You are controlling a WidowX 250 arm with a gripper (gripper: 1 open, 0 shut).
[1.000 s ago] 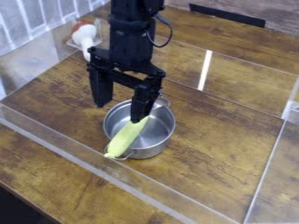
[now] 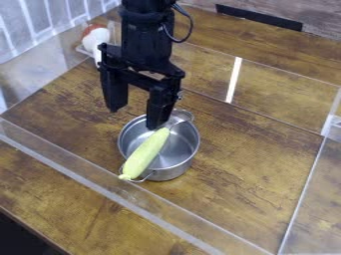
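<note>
A steel pot (image 2: pixel 178 156) with a wire handle sits on the wooden surface, holding a long pale yellow-green vegetable (image 2: pixel 144 155) that leans across its near rim. My black gripper (image 2: pixel 139 110) hangs open above and behind the pot, its two fingers spread to left and right.
A white object with some red (image 2: pixel 95 40) lies at the back left, near a white slatted edge. The bare wooden table (image 2: pixel 248 179) has free room right and front-left of the pot. Clear edges or panels run along the sides.
My gripper has risen a little and turned slightly. The pot and the vegetable look unmoved.
</note>
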